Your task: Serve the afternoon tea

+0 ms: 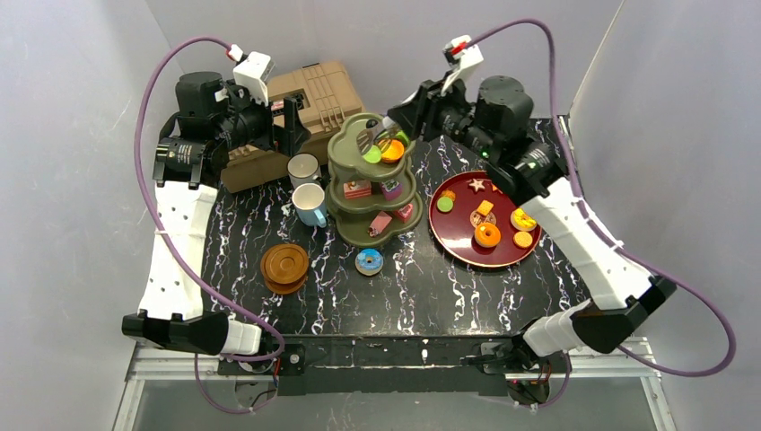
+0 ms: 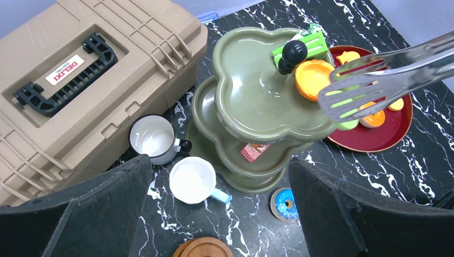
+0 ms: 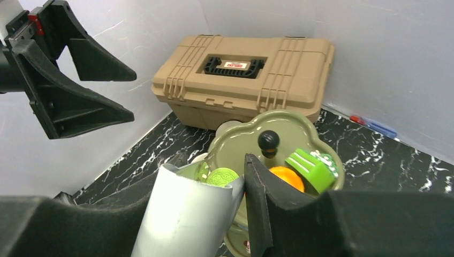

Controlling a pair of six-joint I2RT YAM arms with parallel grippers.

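My right gripper (image 1: 408, 117) is shut on metal tongs, whose white grip (image 3: 179, 214) fills the fingers and whose slotted tips (image 2: 353, 99) are over the top tier (image 2: 251, 80) of the green stand. A round light-green piece (image 1: 371, 154) shows at the tongs' tips, over that tier. The tier holds an orange round piece (image 2: 310, 80), a green piece (image 2: 313, 45) and a black knob (image 3: 268, 140). Lower tiers hold pink pieces (image 2: 251, 152). The red plate (image 1: 462, 242) holds several treats. My left gripper (image 1: 289, 130) is open and empty above the mugs.
A tan case (image 2: 80, 134) stands at back left. Two mugs (image 1: 310, 205) stand left of the stand. Wooden coasters (image 1: 285, 265) and a blue donut piece (image 1: 368, 262) lie in front, with bare marble around them.
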